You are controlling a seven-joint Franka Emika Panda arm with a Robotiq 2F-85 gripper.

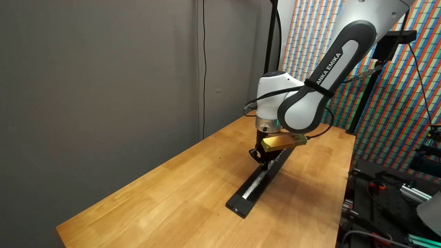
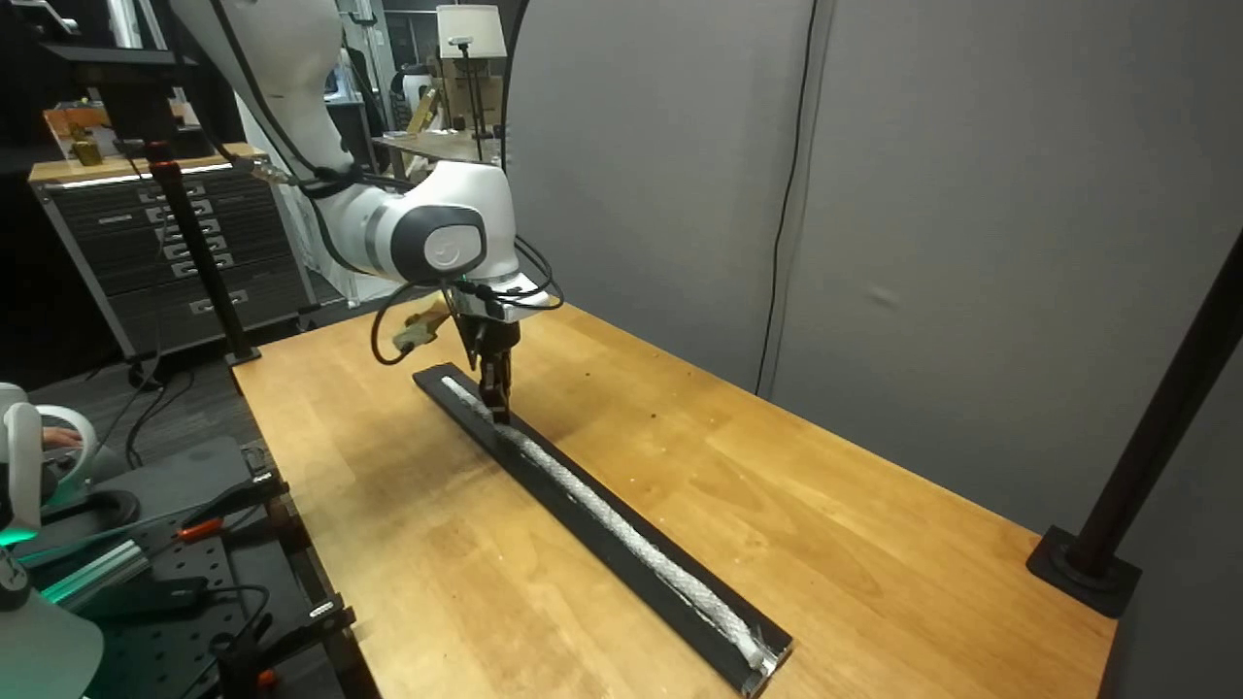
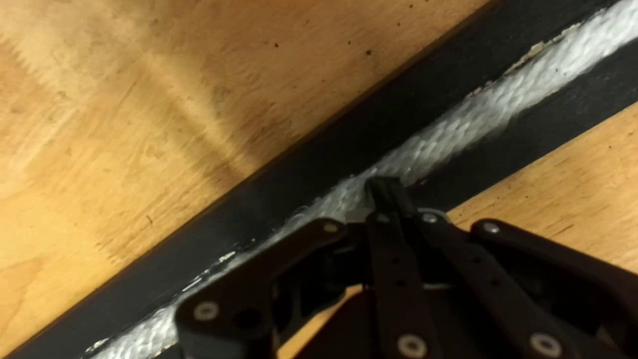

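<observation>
A white braided rope (image 2: 629, 530) lies along the groove of a long black channel (image 2: 583, 524) on the wooden table. My gripper is shut, its fingertips pressed together and pointing down at the rope (image 3: 448, 134). In the wrist view the tips overlap the rope near its lower edge, and no rope shows between them. Whether they touch it cannot be told. In the second exterior view the gripper (image 2: 501, 417) stands over the channel toward its far end. The rope's near end (image 2: 763, 658) looks frayed at the channel's tip.
Bare table (image 1: 165, 198) surrounds the channel on both sides. A grey wall (image 1: 124, 82) runs along one long edge. A black post (image 2: 1090, 553) stands on the table's corner, and dark equipment (image 1: 388, 206) sits beyond the other long edge.
</observation>
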